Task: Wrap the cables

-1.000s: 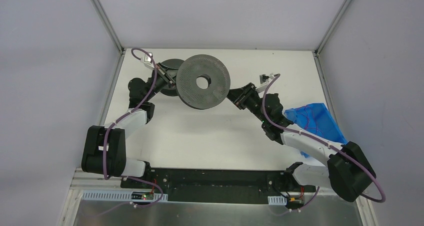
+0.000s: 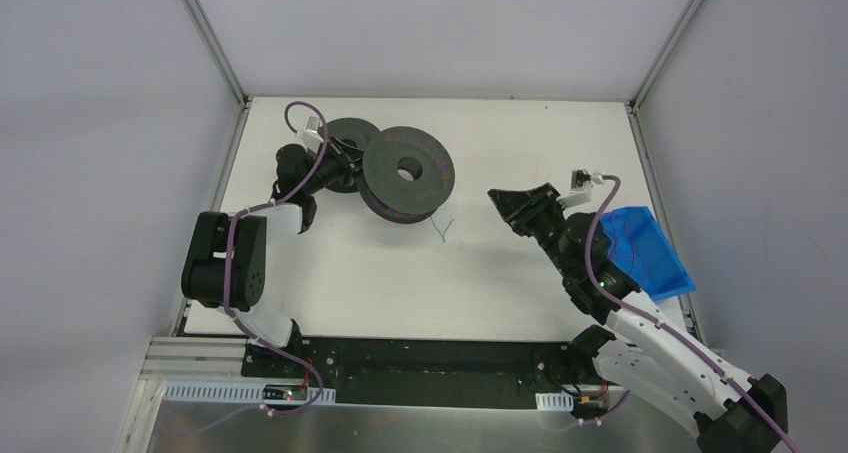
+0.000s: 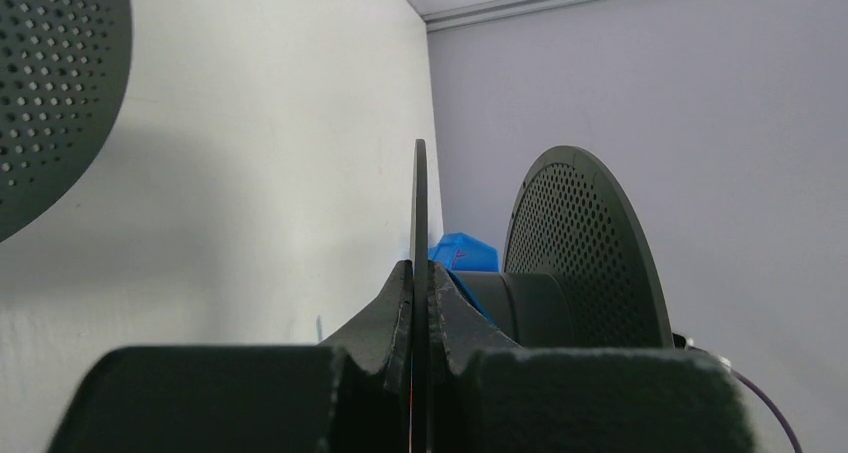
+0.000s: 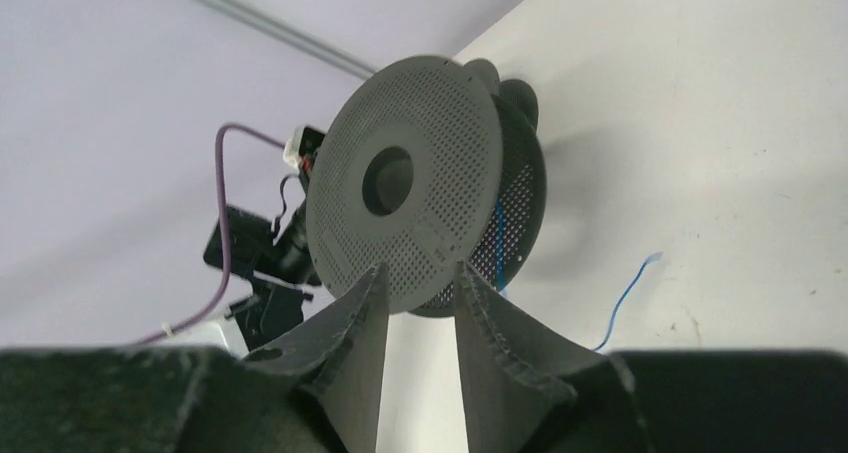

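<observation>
A dark grey spool point(image 2: 428, 158) with perforated flanges is held up at the table's left centre. My left gripper point(image 2: 358, 161) is shut on the rim of one flange, which stands edge-on between its fingers in the left wrist view point(image 3: 420, 213). Blue cable point(image 4: 501, 248) shows between the flanges in the right wrist view. Part of a blue cable point(image 2: 444, 231) shows below the spool, against the white table; its link to the spool is unclear. Well right of the spool, my right gripper point(image 2: 500, 208) is open with nothing between its fingers.
Behind the left gripper a second dark spool point(image 2: 350, 131) rests on the table. A blue bin point(image 2: 655, 248) with thin cables inside stands at the right edge, partly behind the right arm. The table's middle and front point(image 2: 420, 293) are clear.
My right gripper has drawn away to the right from beside the spool. The left arm has shifted slightly right and the held spool has tilted; blue cable now shows below it.
</observation>
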